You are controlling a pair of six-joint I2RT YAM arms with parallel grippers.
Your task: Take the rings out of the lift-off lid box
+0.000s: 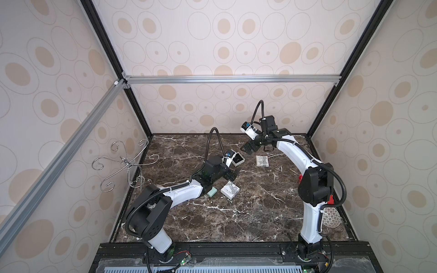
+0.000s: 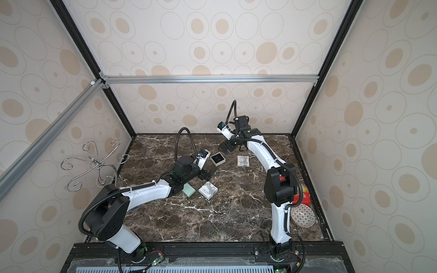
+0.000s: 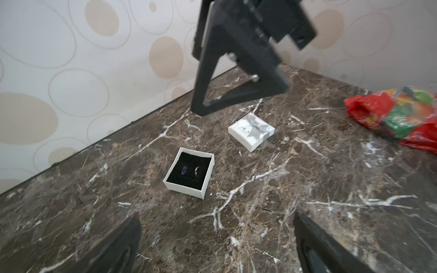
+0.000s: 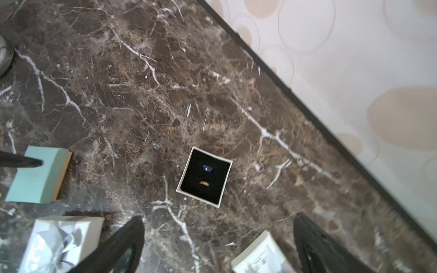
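An open white box [image 3: 189, 186] with black foam [image 4: 195, 173] holds two rings, a dark blue ring [image 4: 207, 168] and a gold ring [image 4: 204, 183], standing in the foam. A white bow-topped lid [image 3: 250, 132] sits apart on the marble, right of the box in the left wrist view. My left gripper [image 1: 229, 173] is open, in front of the box and above the tabletop. My right gripper [image 1: 249, 146] hangs open above and behind the box, nothing between its fingers.
Another white bow-topped box [image 4: 63, 236] and a mint box [image 4: 38, 177] lie nearer the front. A red packet [image 3: 391, 113] and a lace mat [image 2: 302, 216] are at the right. A wire stand [image 1: 125, 161] is at the left.
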